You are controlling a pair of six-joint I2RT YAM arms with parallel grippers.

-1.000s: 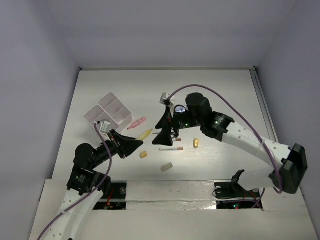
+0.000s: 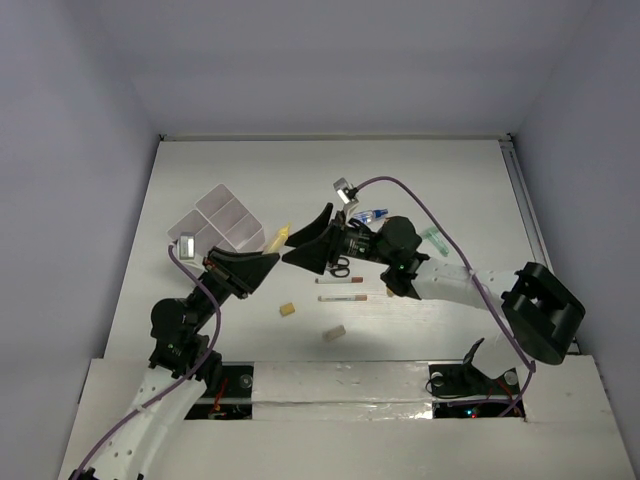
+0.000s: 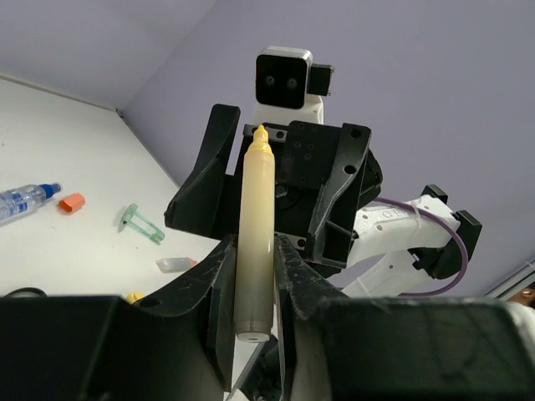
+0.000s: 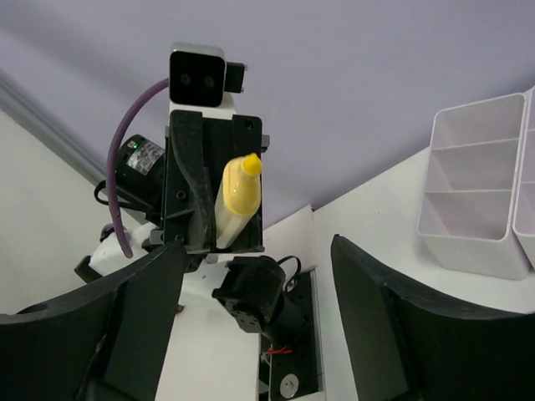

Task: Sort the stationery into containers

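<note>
A yellow highlighter (image 3: 255, 225) stands upright between the fingertips of my shut left gripper (image 2: 268, 255), pointing toward my right gripper (image 2: 305, 240), which faces it a short way off with its fingers apart and nothing between them. In the right wrist view the highlighter (image 4: 237, 200) appears just beyond that gap. A divided white container (image 2: 215, 222) lies at the back left. On the table are a blue bottle (image 3: 23, 201), an orange piece (image 3: 72, 203), a green item (image 3: 142, 222), scissors (image 2: 341, 268), pens (image 2: 342, 298), a yellow block (image 2: 287, 309) and a pale block (image 2: 334, 333).
The table (image 2: 300, 170) is otherwise clear along the back and front left. Grey walls bound it at the sides and back. Both arms reach over the middle, close to each other, with cables looping above them.
My left gripper has risen and shifted toward the back left with the highlighter. My right gripper has moved left and up, closing in on the highlighter.
</note>
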